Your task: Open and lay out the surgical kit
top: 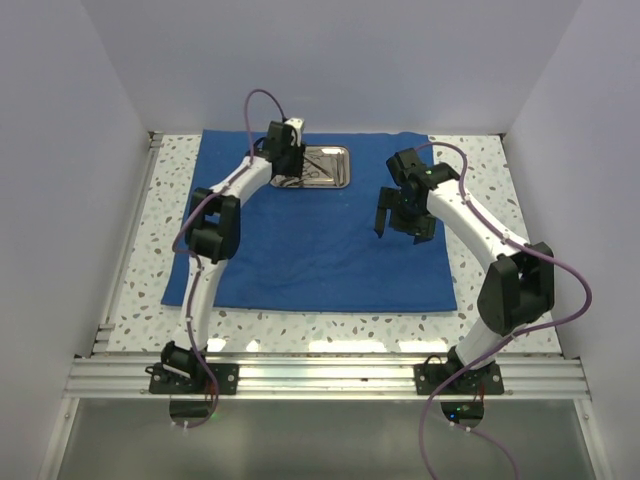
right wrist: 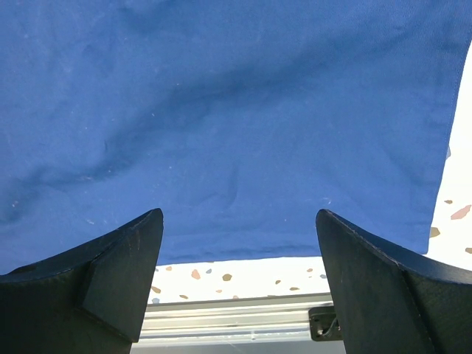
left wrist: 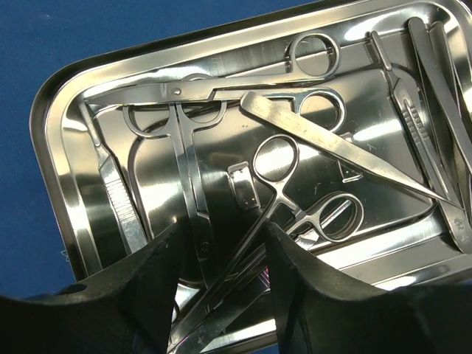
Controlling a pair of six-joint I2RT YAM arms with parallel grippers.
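Note:
A steel tray (top: 343,168) of surgical instruments lies at the back of the blue cloth. In the left wrist view it holds several scissors (left wrist: 202,90), tweezers (left wrist: 324,144) and scalpel handles (left wrist: 119,199). My left gripper is over the tray's near part, fingers part open above scissors, with nothing seen held between them. My right gripper is open above the empty right part of the cloth, nothing between its fingers.
The blue cloth (top: 310,260) is clear in front of the tray and across the middle. The speckled table (top: 485,180) borders it, with walls at both sides and the back.

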